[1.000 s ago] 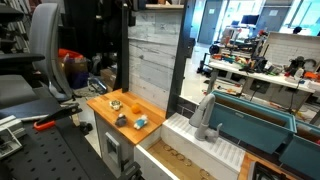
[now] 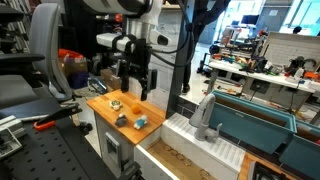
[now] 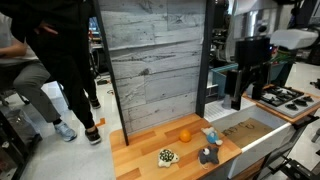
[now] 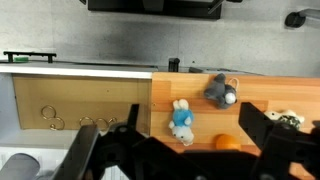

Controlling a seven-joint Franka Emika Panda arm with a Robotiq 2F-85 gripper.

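Observation:
My gripper [image 2: 134, 88] hangs above the wooden surface, its fingers spread wide with nothing between them. In the wrist view, a blue and white toy [image 4: 181, 122] lies below the gap between the fingers, nearer the left one. A grey plush toy [image 4: 220, 91] sits to its right and slightly higher in that view. An orange ball [image 4: 228, 142] is lower down, partly hidden by the gripper. Far right lies a white and dark green plush toy [image 4: 285, 119]. All four toys rest on the wooden top [image 3: 130, 155], clear of the gripper.
Beside the wooden top stands an open drawer [image 2: 150, 151] holding several rings [image 4: 57, 123]. A grey faucet [image 2: 204, 118] stands behind it, with a blue-green toolbox [image 2: 245, 113] farther right. A whitewashed plank panel [image 3: 165, 70] backs the wooden top.
The arm has come down into exterior view 1 from above, lowering the gripper towards the wooden top. The toys and drawer have stayed in place.

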